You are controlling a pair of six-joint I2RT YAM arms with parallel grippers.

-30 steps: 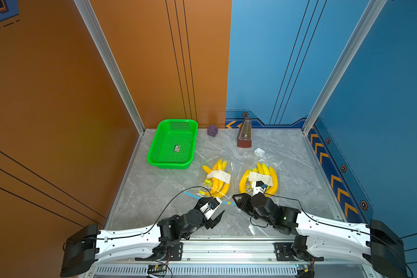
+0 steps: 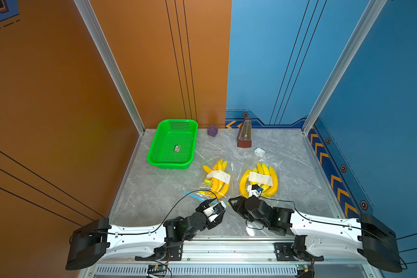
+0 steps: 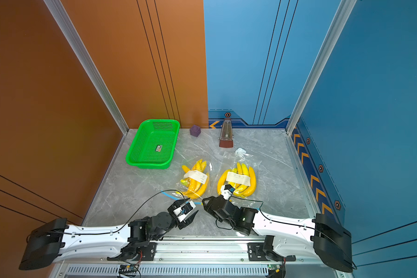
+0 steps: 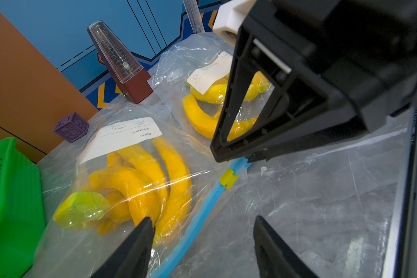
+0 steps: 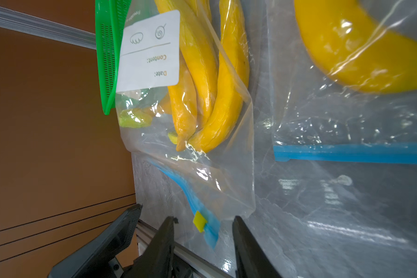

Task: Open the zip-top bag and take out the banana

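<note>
Two clear zip bags of yellow bananas lie on the grey table: the left bag point(image 2: 215, 178) and the right bag point(image 2: 259, 178), each with a white label. A blue zip strip point(image 4: 201, 214) with a yellow slider point(image 4: 228, 178) runs along the left bag's front edge. My left gripper stands open, its fingertips on either side of that strip in its wrist view. My right gripper is open too, with the slider end of the strip appearing between its fingertips; whether they touch it I cannot tell.
A green basket point(image 2: 153, 143) stands at the back left. A purple cube point(image 2: 212, 130) and a metronome point(image 2: 244, 134) are at the back. Free table lies left of the bags, and a metal rail point(image 2: 208, 241) runs along the front edge.
Over the last second my left gripper has shifted slightly right, and my right gripper has moved a little left and down toward the left bag's zip end. The bags look unmoved.
</note>
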